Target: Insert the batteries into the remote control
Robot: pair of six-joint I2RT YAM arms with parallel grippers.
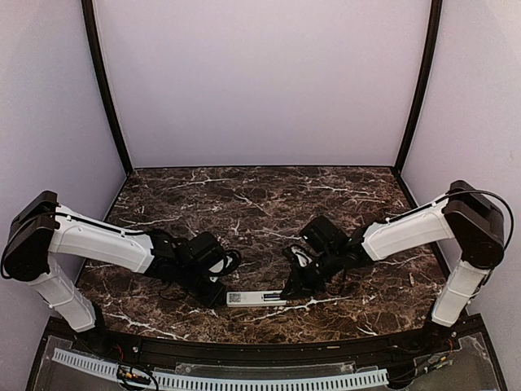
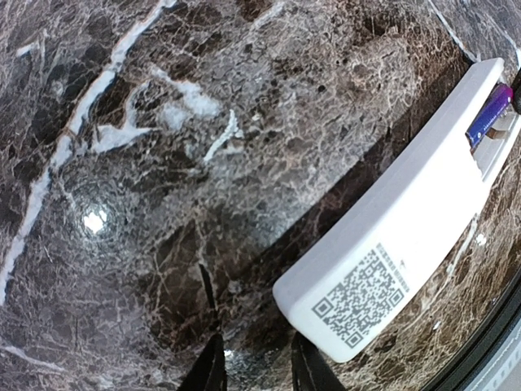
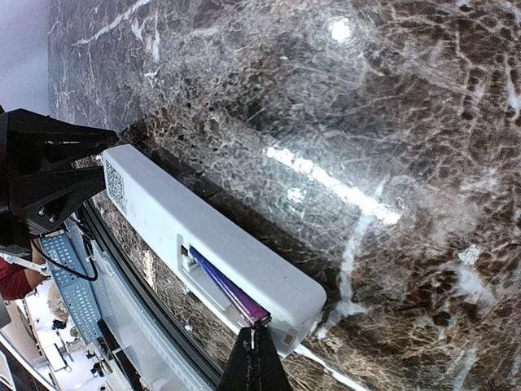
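Observation:
The white remote [image 1: 248,298] [image 2: 383,244] [image 3: 203,228] lies on the marble table with its battery compartment open and a purple battery [image 2: 488,114] [image 3: 221,281] in it. My left gripper [image 1: 220,297] is at the QR-code end, its fingers a little apart. My right gripper [image 1: 289,292] is shut, its tips at the battery's end near the compartment's edge, with nothing seen held between them.
The table [image 1: 252,204] is clear behind the arms. Its dark front edge [image 1: 260,346] runs close below the remote. A small object [image 1: 411,278] lies at the far right.

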